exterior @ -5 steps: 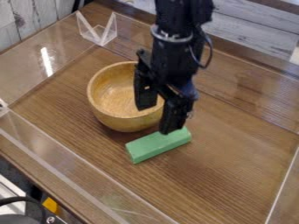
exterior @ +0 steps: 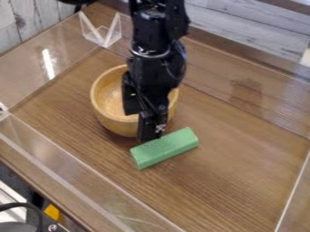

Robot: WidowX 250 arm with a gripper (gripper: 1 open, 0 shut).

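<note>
My black gripper [exterior: 152, 125] hangs over the right side of an orange-tan bowl [exterior: 111, 101] in the camera view, its fingers pointing down and open, with nothing seen held between them. A green block [exterior: 165, 148] lies flat on the wooden table just in front of the bowl. The bowl's inside is partly hidden behind the arm.
A clear plastic corner piece stands at the back left. The wooden table [exterior: 242, 127] is clear to the right. A black cable and a yellow item lie at the front left, off the table's edge.
The gripper has moved left, away from over the green block toward the bowl. The block and bowl look unmoved.
</note>
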